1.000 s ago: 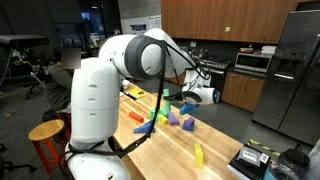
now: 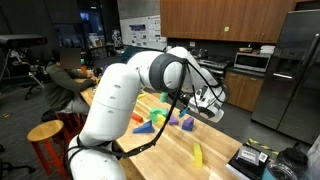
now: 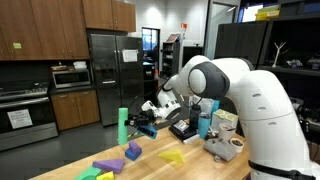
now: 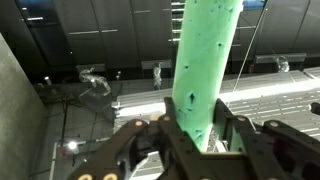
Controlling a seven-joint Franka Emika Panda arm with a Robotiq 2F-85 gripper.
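Note:
A long green block (image 4: pixel 205 65) is held in my gripper, its upper part reaching out of the wrist view's top edge. The black fingers are shut on its lower part. In exterior view 2 the green block (image 3: pixel 122 127) stands upright in the air, above the table's far side, and the gripper (image 3: pixel 134 124) is beside it. On the table below lie a blue block (image 3: pixel 132 151) and a purple block (image 3: pixel 108 165). A yellow block (image 2: pixel 198 155) lies apart, nearer the front in exterior view 1.
Other coloured blocks lie close by, among them a blue triangle (image 2: pixel 144 127) and a red block (image 2: pixel 137 117). A dark appliance (image 2: pixel 248 160) and a black container (image 2: pixel 290 163) stand at the table's right end. Bare tabletop (image 2: pixel 165 160) lies in front.
Over the last second the arm has swung and its wrist has changed its tilt, as seen in exterior view 1. The loose blocks on the table look unmoved.

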